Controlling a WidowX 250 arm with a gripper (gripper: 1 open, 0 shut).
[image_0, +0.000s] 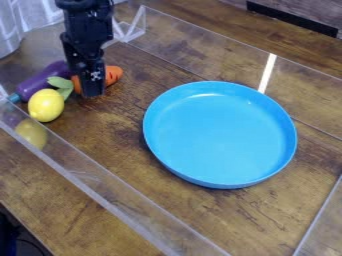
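My black gripper is open and lowered over an orange carrot, covering much of it. A purple eggplant lies to the left, and a yellow lemon with a green leaf beside it is just below that. A large blue plate rests on the wooden table to the right.
Clear plastic walls edge the work area at the left, bottom and right. Bare wood lies above the plate and between the lemon and the plate.
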